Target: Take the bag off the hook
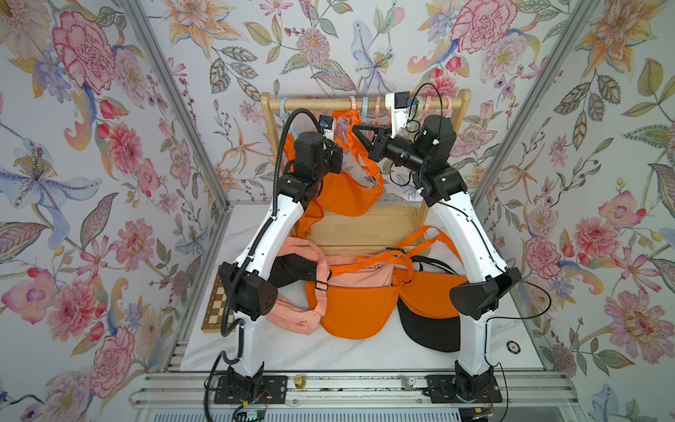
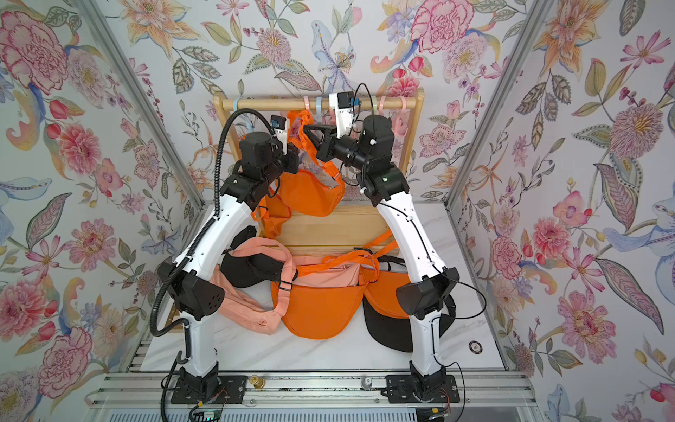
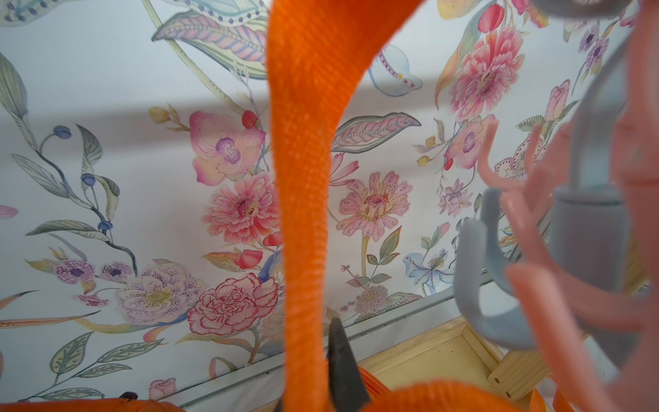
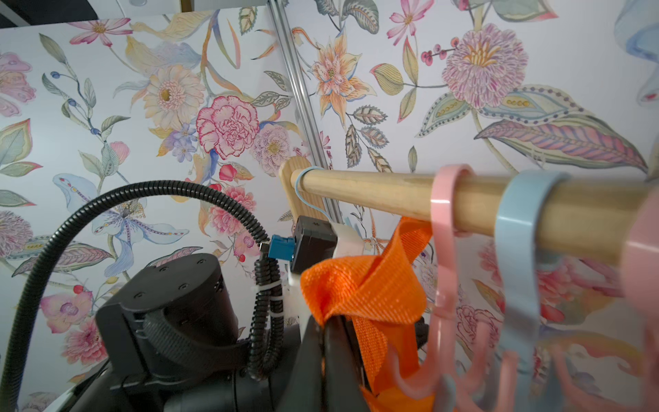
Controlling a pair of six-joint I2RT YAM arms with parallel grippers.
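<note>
An orange bag (image 1: pixel 348 193) hangs below the wooden rail, its body tilted between my arms. My right gripper is shut on its orange strap (image 4: pixel 367 292), which folds over the fingertips close to a pink hook (image 4: pixel 446 267). In the left wrist view the strap runs down to my left gripper, shut on it; the strap covers most of one finger. In the top left view both grippers are near each other below the rail. Whether the strap still rests on a hook cannot be made out.
The wooden rail (image 4: pixel 384 195) carries several pink and blue hooks, including a blue hook (image 4: pixel 521 274) right of the strap. More orange strap hangs at the left post. Orange, pink and black bags (image 1: pixel 355 309) cover the table; a chessboard (image 1: pixel 219 309) lies left.
</note>
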